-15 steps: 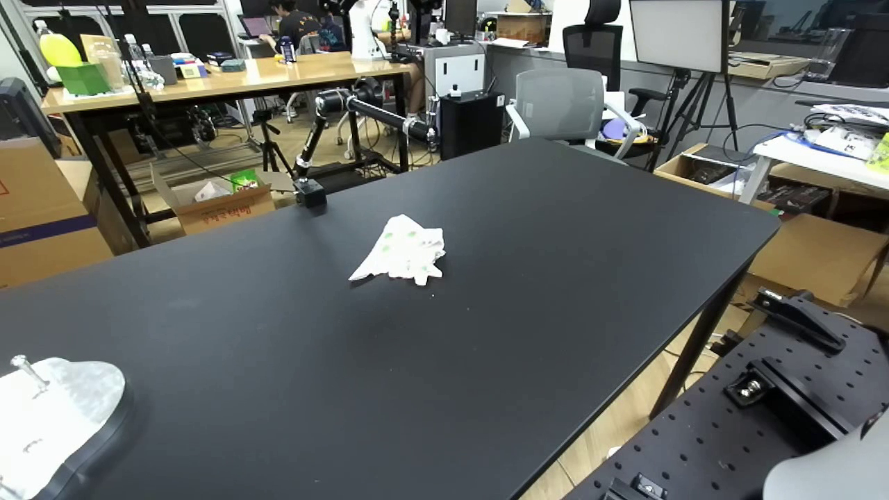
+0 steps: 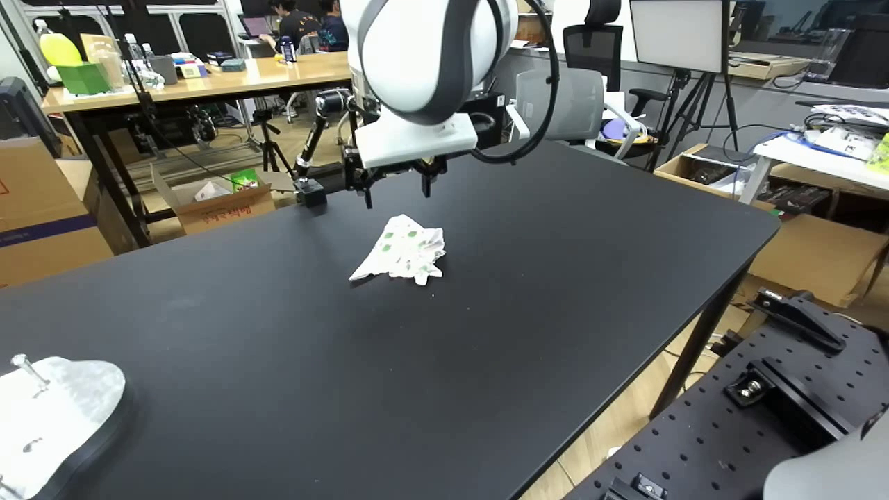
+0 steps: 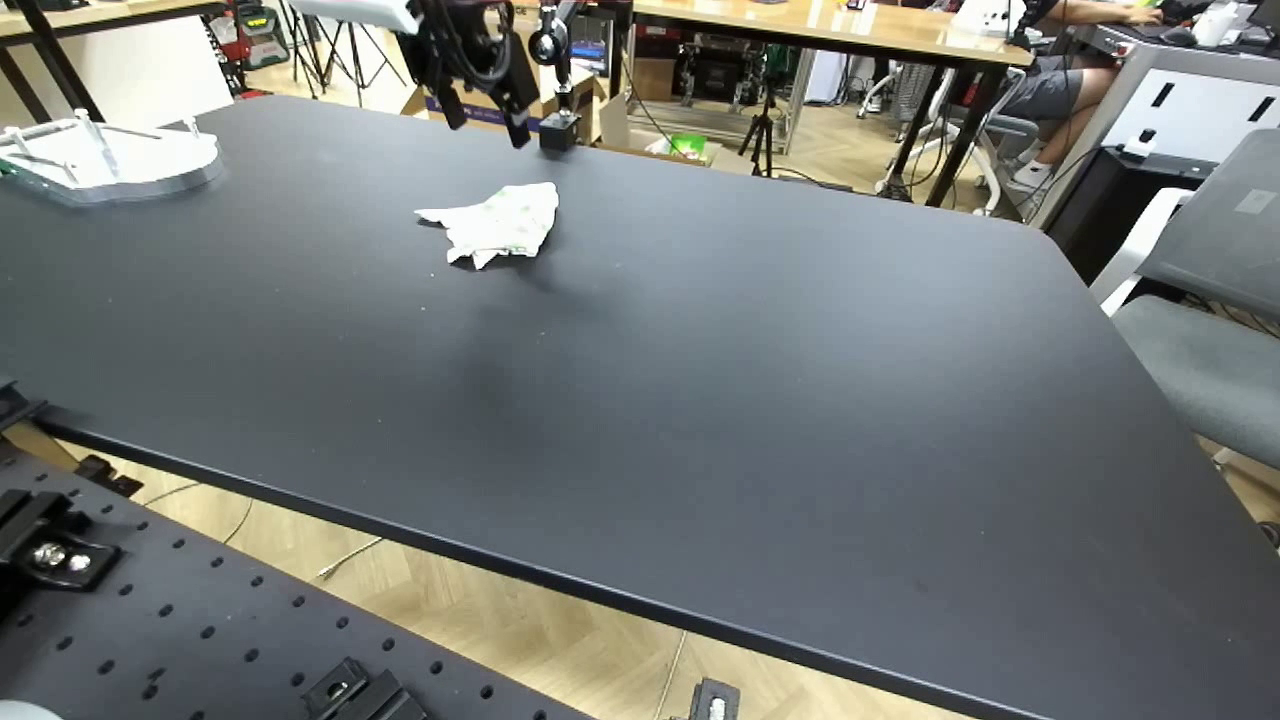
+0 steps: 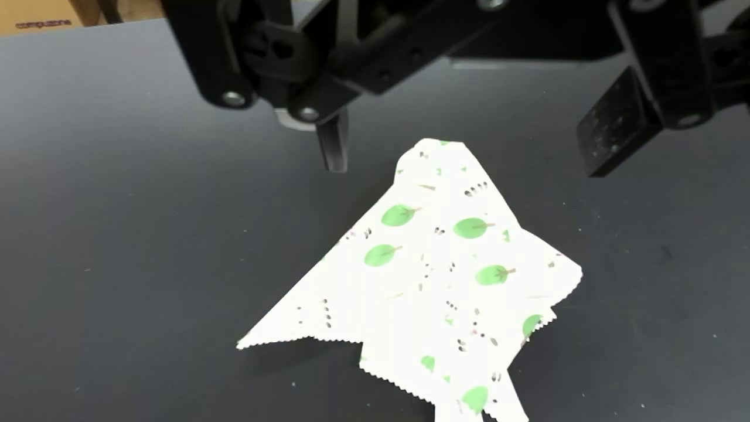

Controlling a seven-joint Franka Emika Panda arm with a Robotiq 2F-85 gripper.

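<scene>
A crumpled white cloth (image 2: 405,251) printed with green leaves lies on the black table, toward its far side. Seen from the wrist, the cloth (image 4: 443,267) spreads flat in places, with a zigzag-cut edge and one long corner pointing left; its lower end runs out of that view. My gripper (image 2: 397,193) hangs above the table just beyond the cloth, apart from it. In the wrist view its fingers stand wide apart, open, with nothing between them. The second exterior view has the gripper (image 3: 486,128) up and behind the cloth (image 3: 498,224).
A white and grey board with upright pegs (image 3: 108,158) rests at one end of the table. A black jointed stand (image 2: 310,192) is fixed at the far edge. Otherwise the black tabletop (image 3: 744,396) is bare.
The arm has come down into the first exterior view, bringing the gripper from above the far desk to low over the table near the cloth. The cloth has not moved.
</scene>
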